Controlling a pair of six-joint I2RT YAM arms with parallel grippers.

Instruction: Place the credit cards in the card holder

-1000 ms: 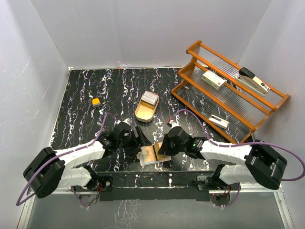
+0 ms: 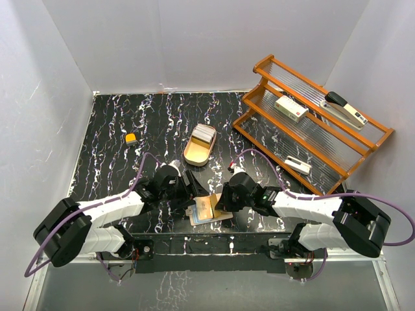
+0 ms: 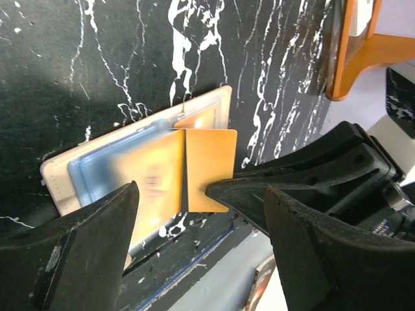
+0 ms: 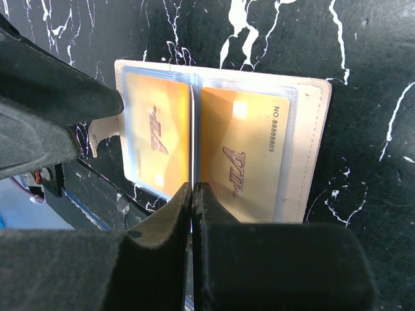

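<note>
An open card holder [image 2: 200, 220] with yellow cards [image 4: 243, 149] in clear sleeves lies at the table's front edge. In the left wrist view a gold card [image 3: 209, 159] stands out along its middle. My left gripper [image 2: 194, 188] hangs open over the holder [image 3: 61, 184]. My right gripper is shut, its tips at the seam between the two pockets; whether anything thin is between them is hard to see. In the left wrist view its dark finger reaches to the gold card.
A tan box [image 2: 196, 153] with white items stands behind the holder. A wooden rack [image 2: 295, 133] with boxes fills the right side. A yellow object [image 2: 130, 138] lies at left. The left table is mostly clear.
The grippers have shifted very slightly over the holder; otherwise the scene looks the same.
</note>
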